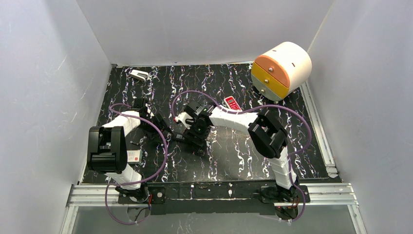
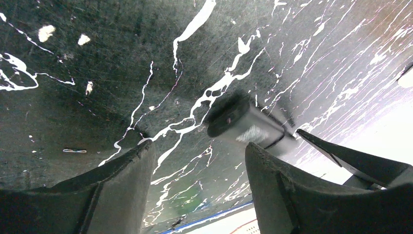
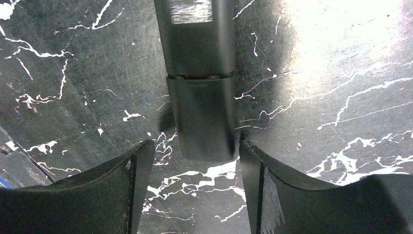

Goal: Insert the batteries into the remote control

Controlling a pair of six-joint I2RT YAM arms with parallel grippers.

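Observation:
A black remote control [image 1: 178, 137] lies on the marble table between the grippers. In the right wrist view its body [image 3: 195, 44] shows a lower cover section [image 3: 202, 117] parted by a thin seam. My right gripper has its fingers apart on either side of that lower end, holding nothing visible. In the left wrist view my left gripper is open, with a blurred black object [image 2: 251, 126] just beyond its fingertips. Whether any batteries are in view I cannot tell.
A red calculator [image 1: 232, 103] lies behind the right arm. A rounded drawer box [image 1: 287, 68] stands at the back right, a white item [image 1: 139, 75] at the back left, a flat white box [image 1: 134, 156] by the left arm. Loose purple cables loop over both arms.

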